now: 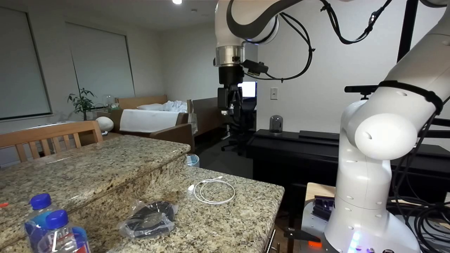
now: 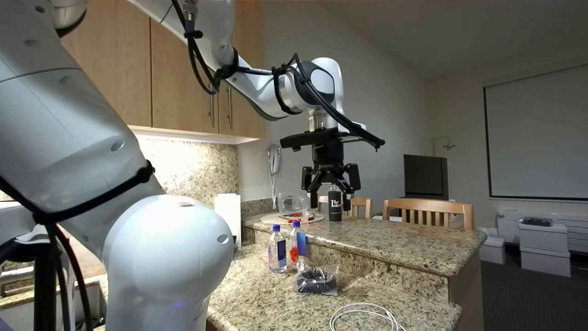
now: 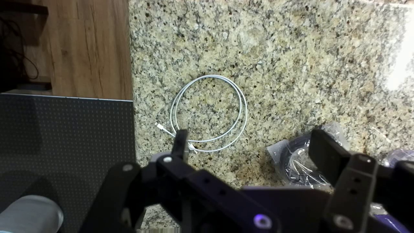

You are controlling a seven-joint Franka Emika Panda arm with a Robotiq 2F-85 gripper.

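A white cable (image 1: 214, 202) lies in a loose coil on the lower granite counter, near its right end. Its plug end shows clearly in the wrist view, beside the coil (image 3: 246, 112). Left of it in exterior view 1 is a dark coil in a clear plastic bag (image 1: 152, 219). High over the counter hangs my gripper (image 2: 330, 204), pointing down. Its two fingers are spread wide apart with nothing held between them. Seen from the wrist, the left finger (image 3: 180, 144) overlaps the cable's edge and the right one overlaps the bagged coil (image 3: 297, 159), with counter visible in the gap.
Two blue-capped water bottles (image 2: 278, 251) stand behind the bag, close to the raised granite ledge (image 2: 386, 234). On that ledge is a black bottle (image 2: 335, 205), with a round board (image 2: 271, 218) near it. Bare counter surrounds the cable up to the edge.
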